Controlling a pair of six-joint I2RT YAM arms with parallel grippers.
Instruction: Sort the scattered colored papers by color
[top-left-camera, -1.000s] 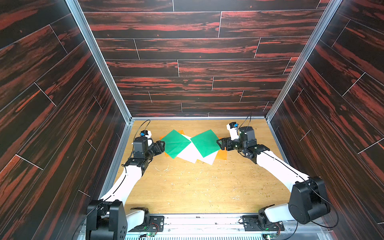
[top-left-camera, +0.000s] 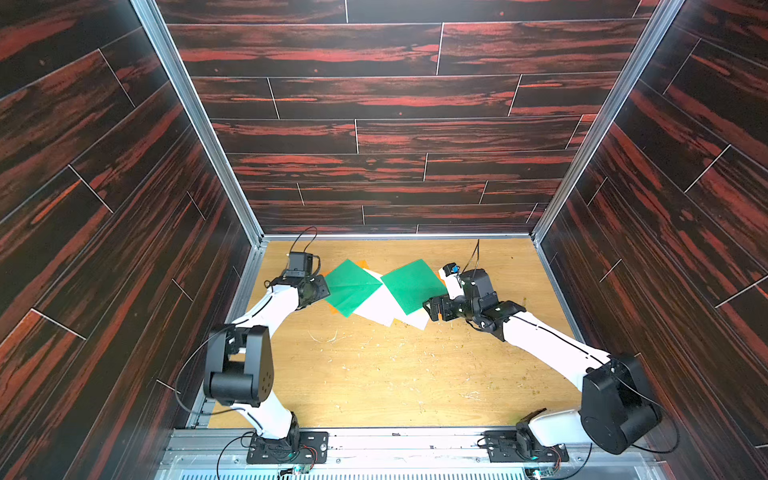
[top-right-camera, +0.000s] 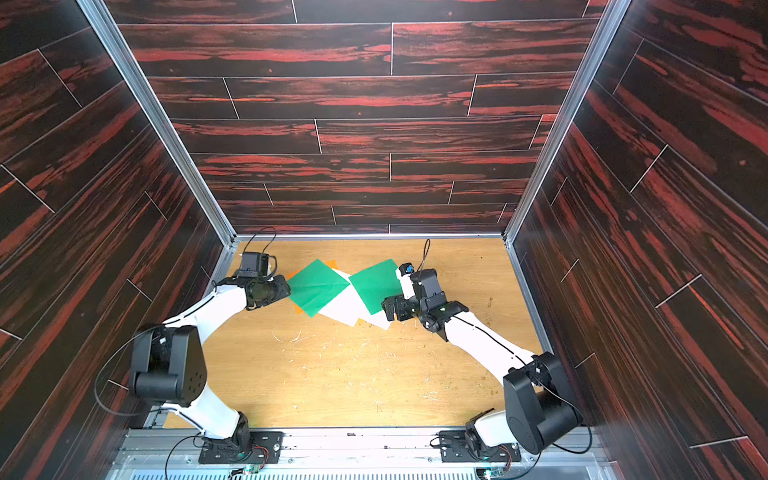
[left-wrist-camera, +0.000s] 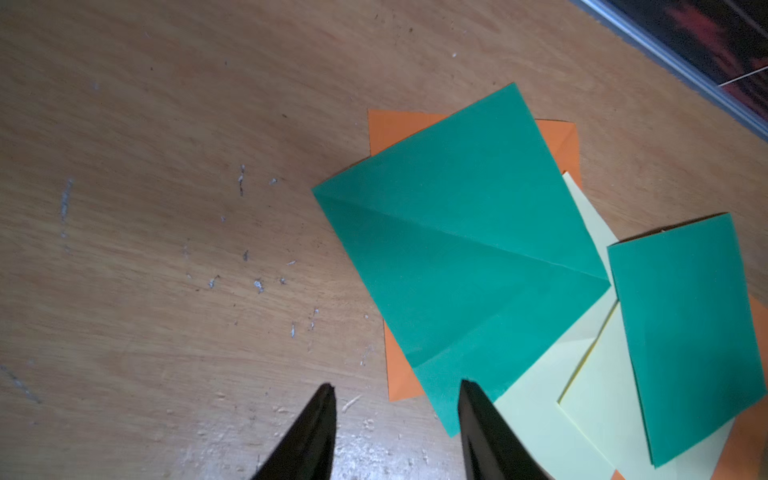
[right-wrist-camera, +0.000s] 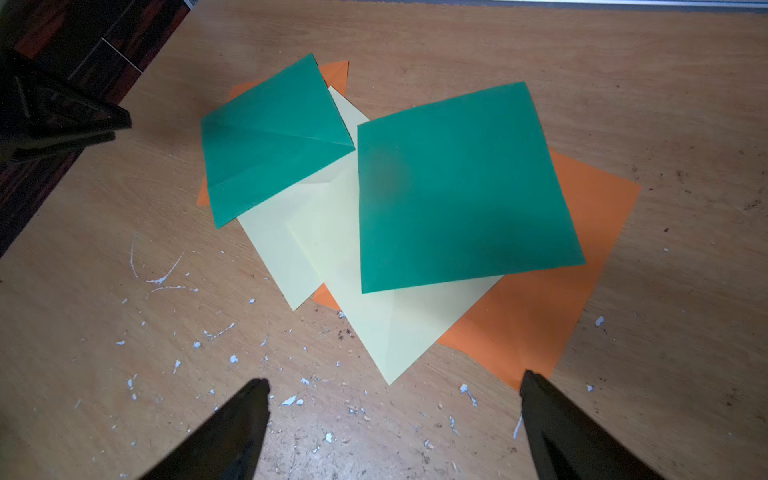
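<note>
Two green papers lie on top of the overlapping sheets, a left one (left-wrist-camera: 464, 232) with creases and a right one (right-wrist-camera: 464, 184). White papers (right-wrist-camera: 392, 320) show beneath them in the middle. Orange paper (right-wrist-camera: 552, 296) peeks out under the right green sheet, and more orange (left-wrist-camera: 400, 128) under the left one. At the left end of the papers my left gripper hangs part open, nothing between its fingers. My right gripper is over the front right part of the papers, its fingers wide apart and empty.
Small white scraps (right-wrist-camera: 292, 400) are strewn over the wooden table (top-left-camera: 384, 376). Its front half is otherwise bare. Dark walls enclose the back and both sides, with a metal rail (top-left-camera: 400, 237) along the back edge.
The left arm has swung into a different pose, its elbow shifted toward the back and right. My right gripper has moved toward the front and slightly left. The papers look unmoved.
</note>
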